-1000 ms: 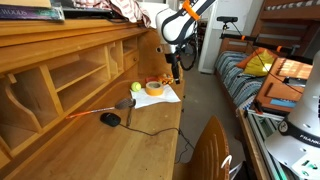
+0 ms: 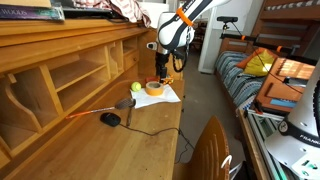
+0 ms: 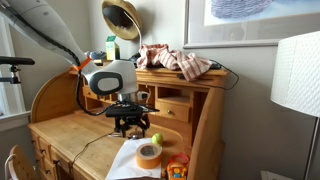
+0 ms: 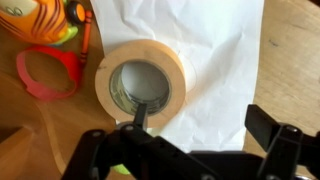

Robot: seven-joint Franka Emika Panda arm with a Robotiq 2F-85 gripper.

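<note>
A roll of tan tape (image 4: pixel 141 80) lies flat on a white sheet of paper (image 4: pixel 217 70) on the wooden desk. In the first exterior view the same roll (image 2: pixel 154 88) sits toward the desk's far end. My gripper hangs above the sheet, its dark fingers wide apart with nothing between them. From the wrist, the roll appears up and left of the gap, close to the left finger (image 4: pixel 140 147). In the second exterior view, the gripper (image 3: pixel 133 124) is above the desk, behind the roll (image 3: pixel 148 155).
A green ball (image 3: pixel 157 138) rests near the paper. A colourful toy (image 3: pixel 177 168) and a pink-red ring (image 4: pixel 48 75) lie beside the roll. A black mouse (image 2: pixel 110 119) with its cable and a red-handled tool (image 2: pixel 101 110) occupy the desk's middle; its near part is clear.
In the first exterior view my gripper has shifted left, over the area of the paper and the roll. The objects on the desk stay where they were.
</note>
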